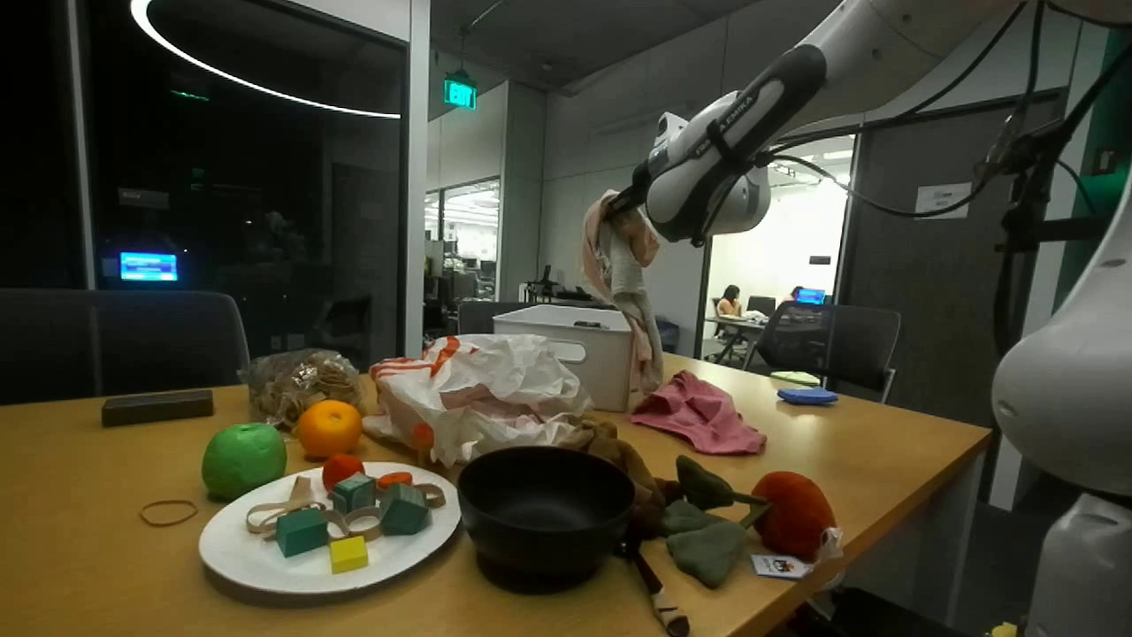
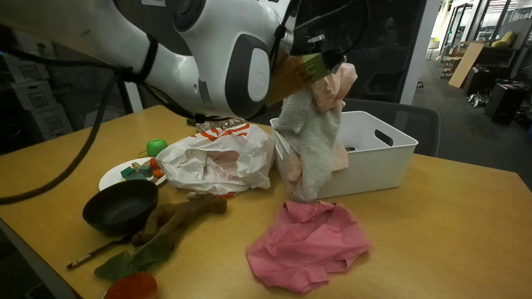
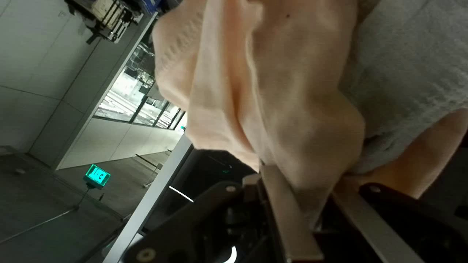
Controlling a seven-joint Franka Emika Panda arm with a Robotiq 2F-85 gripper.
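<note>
A peach and grey cloth (image 2: 316, 129) hangs in loose folds from my gripper, which is shut on its upper part. In the wrist view the peach fabric (image 3: 263, 87) bunches up between the fingers. The cloth's lower end drapes in front of the near wall of a white basket (image 2: 369, 174). Exterior view 1 shows the gripper (image 1: 618, 207) above the basket's rim. A pink cloth (image 2: 309, 244) lies crumpled on the table in front of the basket.
Beside the basket sits a crumpled white plastic bag (image 2: 219, 157). A black bowl (image 1: 546, 510), a white plate (image 1: 239, 547) with blocks, and a red plush (image 1: 793, 515) lie nearer exterior view 1. The table right of the pink cloth in exterior view 2 is clear.
</note>
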